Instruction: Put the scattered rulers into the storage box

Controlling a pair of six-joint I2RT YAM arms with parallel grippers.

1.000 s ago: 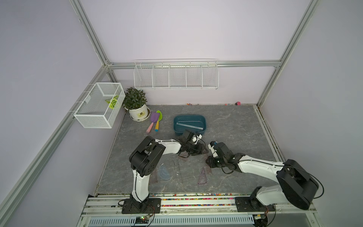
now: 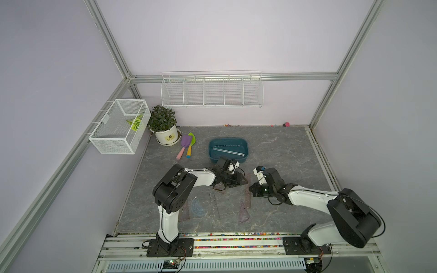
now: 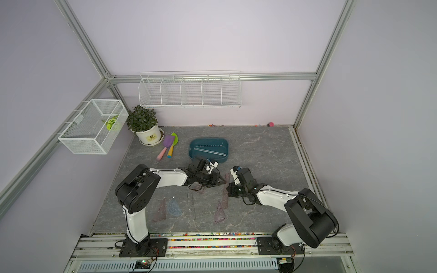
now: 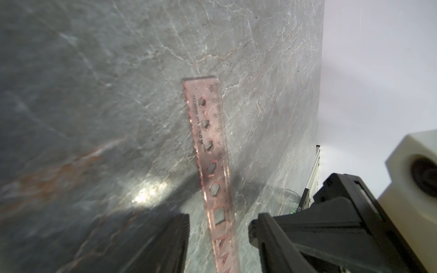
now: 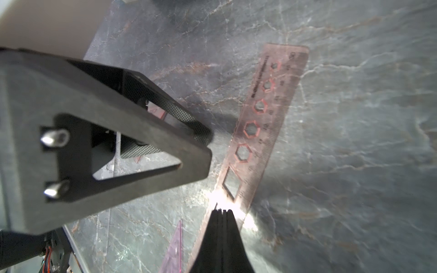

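Note:
A pink transparent ruler with hexagon holes lies flat between my two grippers, also in the right wrist view. My left gripper stands over it, fingers apart on either side of the strip. My right gripper is shut over the ruler, with nothing visible between its fingertips. A purple triangle, a blue protractor, a clear ruler and other faint pieces lie on the table toward the front. The teal storage box behind the grippers holds straight clear strips.
Two spatulas and a potted plant stand or lie at the back left. A white wire basket hangs on the left wall, a long rack on the back wall. The back right of the table is clear.
My right gripper has moved slightly toward the back and a little to the right. My left arm has shifted a little to the left.

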